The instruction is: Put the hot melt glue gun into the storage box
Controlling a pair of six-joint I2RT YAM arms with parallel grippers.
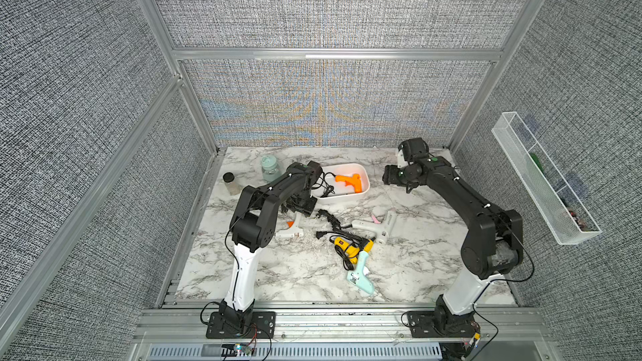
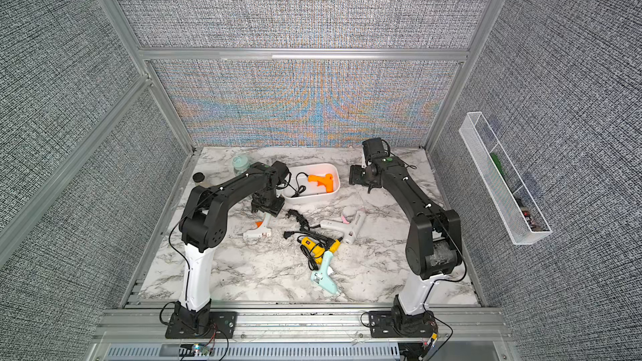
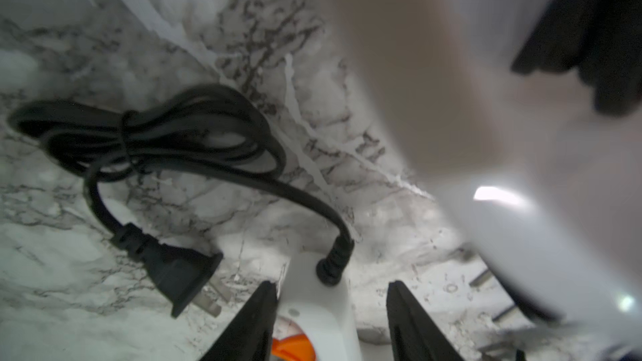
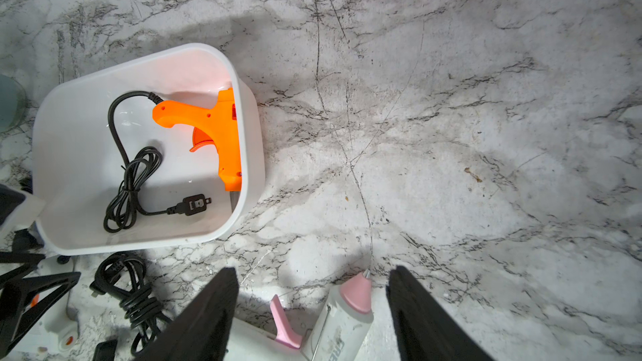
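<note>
An orange glue gun [image 4: 226,135] lies with its black cable inside the white storage box [image 4: 251,153]. In the left wrist view my left gripper is part open. Below it, the handle of a white glue gun [image 3: 327,324] with an orange trigger shows between the fingers; contact cannot be told. This gun [image 1: 290,231] lies on the table, just in front of the box's left side. Its bundled black cable [image 3: 180,133] rests beyond the handle. My right gripper stands open and empty, right of the box and above the table.
Several tools lie in front of the box: a white gun with a pink tip [image 1: 384,228], a yellow one [image 1: 346,247] and a mint one [image 1: 361,275]. A teal-lidded jar [image 1: 270,168] and a black-capped jar [image 1: 231,184] stand left. The table's right side is clear.
</note>
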